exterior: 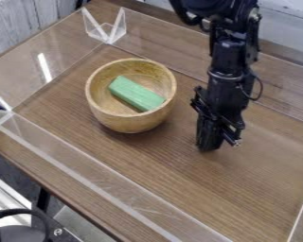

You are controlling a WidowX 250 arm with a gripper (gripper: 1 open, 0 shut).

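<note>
My black gripper (207, 140) hangs at the centre right of the camera view, its tip low over the wooden table (154, 189), shut with nothing visible between its fingers. To its left, apart from it, sits a round wooden bowl (116, 118) holding a green block (137, 94).
A clear plastic V-shaped piece (105, 28) stands at the back left. The front and right of the table are clear. A dark piece of equipment (22, 227) with cables is at the lower left corner.
</note>
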